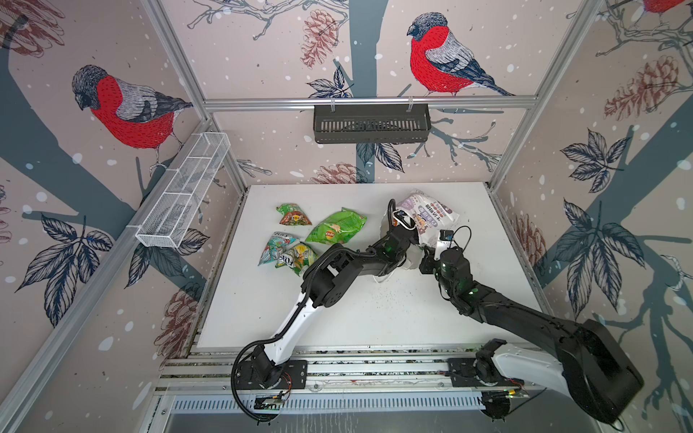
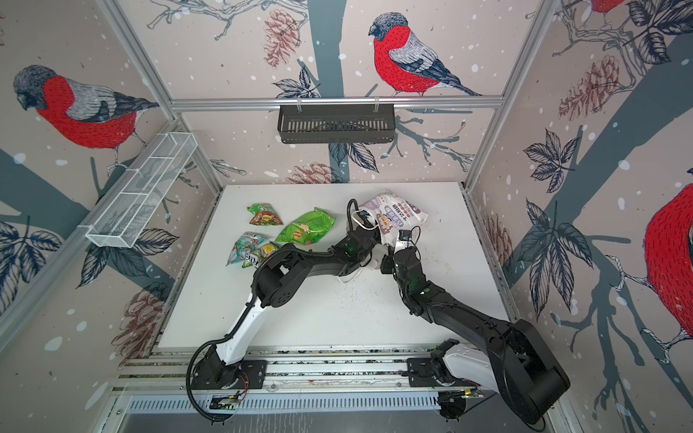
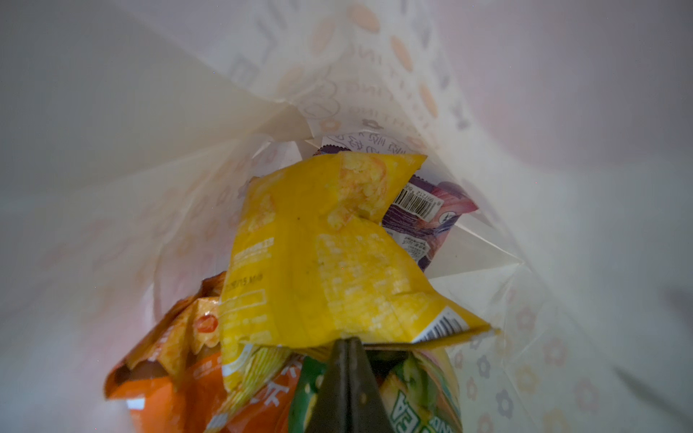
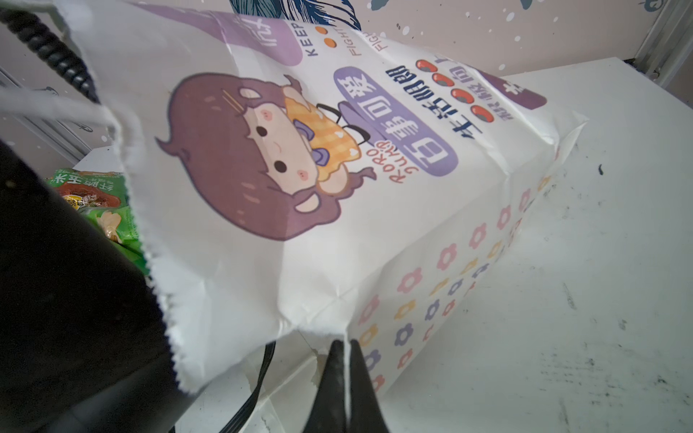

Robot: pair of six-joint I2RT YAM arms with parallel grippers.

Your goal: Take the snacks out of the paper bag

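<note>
The white paper bag (image 1: 431, 216) lies on its side at the back right of the table, its mouth towards the arms. In the left wrist view my left gripper is inside the bag, shut, with nothing visible between its fingers. Its tips are at the lower edge of a yellow snack packet (image 3: 317, 252). An orange packet (image 3: 184, 375), a green packet (image 3: 422, 389) and a purple packet (image 3: 426, 216) are packed around it. My right gripper is shut on the thin paper at the bag's mouth, which stands open.
Left of the bag lie a large green packet (image 1: 337, 226), a small red-green packet (image 1: 293, 214), a blue packet (image 1: 276, 246) and a yellow-green packet (image 1: 297, 257). The front of the table (image 1: 361, 317) is clear. The left forearm crosses in front of the bag.
</note>
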